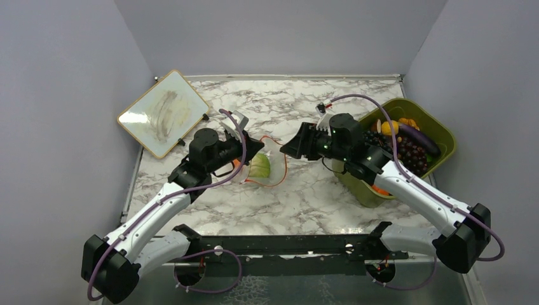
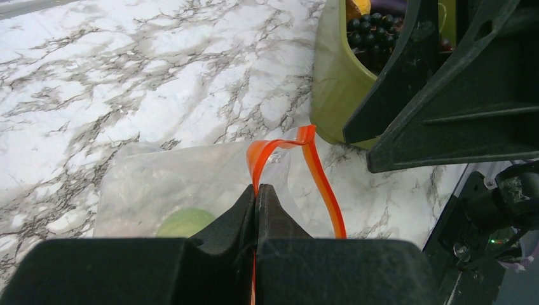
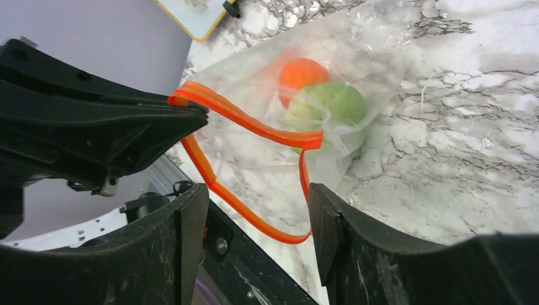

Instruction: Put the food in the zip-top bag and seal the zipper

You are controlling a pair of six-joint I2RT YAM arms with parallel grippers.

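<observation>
A clear bag with an orange zipper rim [image 3: 254,130] lies on the marble table, its mouth gaping. Inside it show a green food piece [image 3: 334,108] and an orange one [image 3: 304,74]; through the plastic the green piece [image 1: 260,166] also appears from above. My left gripper [image 1: 259,142] is shut on the zipper rim at one side of the mouth, and in the left wrist view the orange strip [image 2: 256,159] runs between its fingers. At the other side of the mouth, my right gripper is part open, with the far zipper edge visible between its fingers; no grip on it shows.
An olive bin [image 1: 446,141] holding grapes, an eggplant [image 1: 419,140] and other produce stands at the right, close to my right arm. A framed whiteboard [image 1: 163,114] leans at the back left. The table's back middle [image 1: 273,95] is clear.
</observation>
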